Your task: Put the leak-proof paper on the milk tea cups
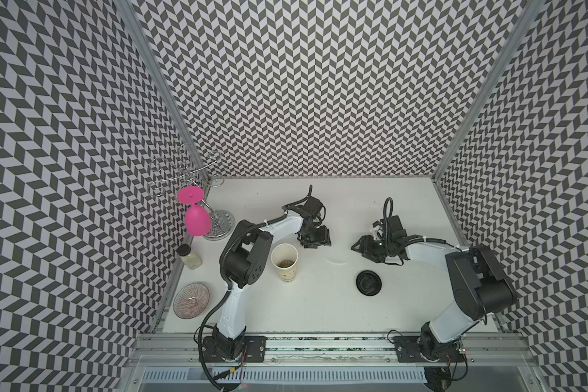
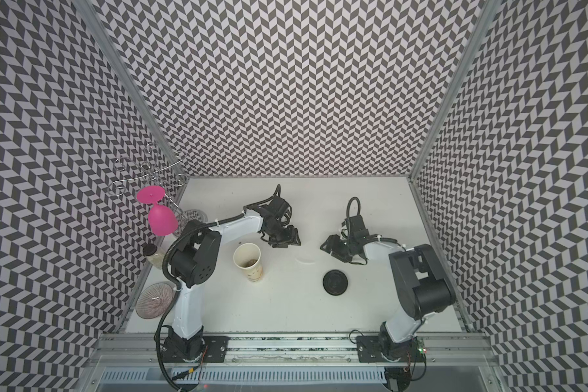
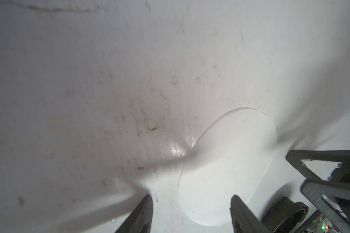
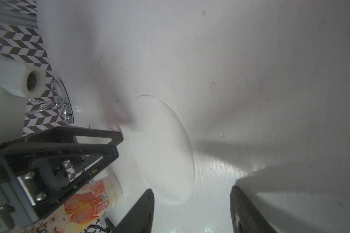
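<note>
A thin white paper disc (image 3: 229, 167) lies flat on the table, only a faint edge in the top views. In the left wrist view it reaches in between the parted fingertips of my left gripper, which is open. My right gripper also stands open, and the disc (image 4: 161, 151) lies toward its left finger; nothing is gripped in either. From above, the left gripper is behind and left of the disc, the right one behind and right. The paper cup (image 1: 285, 263) stands upright and uncovered to the left, with something brown inside.
A black lid (image 1: 368, 283) lies in front of the right gripper. Along the left side are a patterned saucer (image 1: 191, 300), a small jar (image 1: 189, 257) and a metal rack (image 1: 219, 224) with a pink goblet (image 1: 197, 220). The table's front middle is free.
</note>
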